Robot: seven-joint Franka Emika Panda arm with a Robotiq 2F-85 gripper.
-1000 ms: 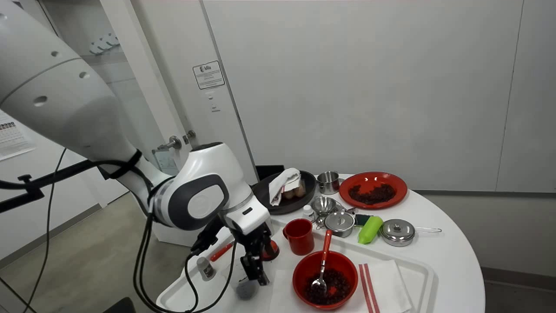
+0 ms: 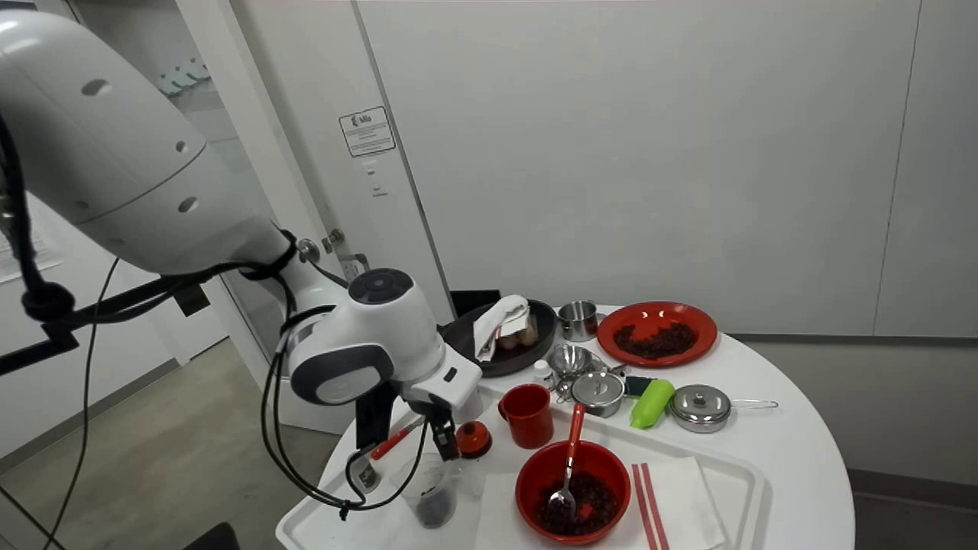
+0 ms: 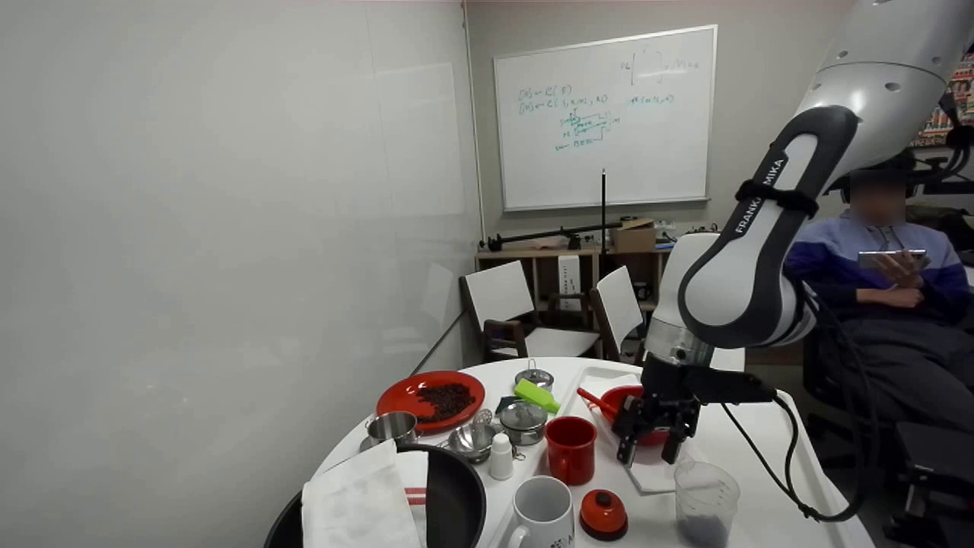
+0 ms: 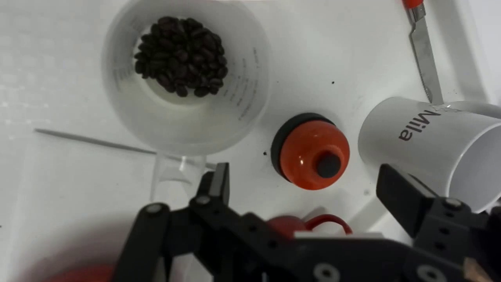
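My gripper hangs above the tray with its fingers spread wide and nothing between them. In the wrist view, a clear measuring cup (image 4: 244, 108) with dark beans (image 4: 183, 56) at its bottom stands at upper left, its handle by the left finger. A red and black round lid-like object (image 4: 314, 152) lies ahead, seen between the two fingers. To the right is a white mug (image 4: 406, 136) marked "Mila", close to the right finger. The red mug (image 2: 528, 417) and the red bowl (image 2: 532, 481), holding dark beans and a spoon (image 2: 574, 449), stand beyond the gripper.
A white tray (image 2: 747, 490) bears these things, with a striped napkin (image 2: 692, 499) and a knife (image 4: 426, 58). Behind stand a black pan (image 3: 466, 493), steel pots (image 2: 597, 393), a green bottle (image 2: 652, 404) and a red plate of beans (image 2: 701, 316).
The arm has swung and my gripper has risen and drawn back a little, leaving the red and black object and the measuring cup more exposed. The tableware appears unmoved.
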